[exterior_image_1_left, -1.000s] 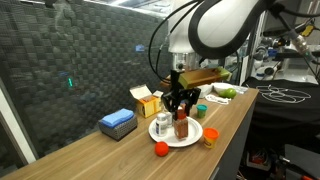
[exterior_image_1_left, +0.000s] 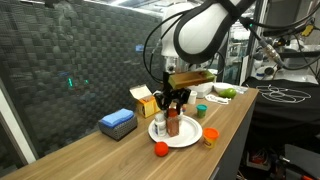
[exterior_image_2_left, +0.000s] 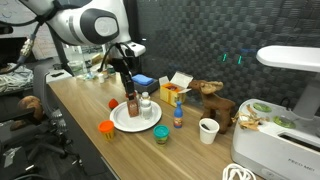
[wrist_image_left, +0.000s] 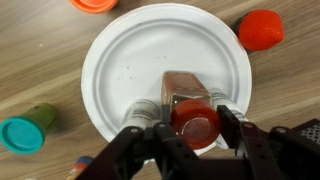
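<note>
A brown bottle (exterior_image_1_left: 172, 126) with a red cap (wrist_image_left: 196, 124) stands roughly upright at the white plate (wrist_image_left: 112, 60). My gripper is shut on it near the cap, coming from above. Whether the bottle's base touches the plate or hangs just over it, I cannot tell. Two white-topped bottles are close by; one white bottle (exterior_image_2_left: 145, 106) shows beside the brown one in exterior view 2. In the wrist view, these white bottles are partly hidden by the gripper.
Around the plate are a red ball-like object (exterior_image_1_left: 161, 149), an orange cup (exterior_image_1_left: 210, 136) and a teal cup (exterior_image_2_left: 162, 133). A blue bottle (exterior_image_2_left: 178, 115), a yellow box (exterior_image_1_left: 144, 101) and a dark grey mesh box with a light blue sponge on it stand farther off. The wooden table (exterior_image_1_left: 100, 160) is clear toward its near left.
In exterior view 1 my gripper and the brown bottle have moved left across the plate, closer to the white bottles. The other objects look unmoved.
</note>
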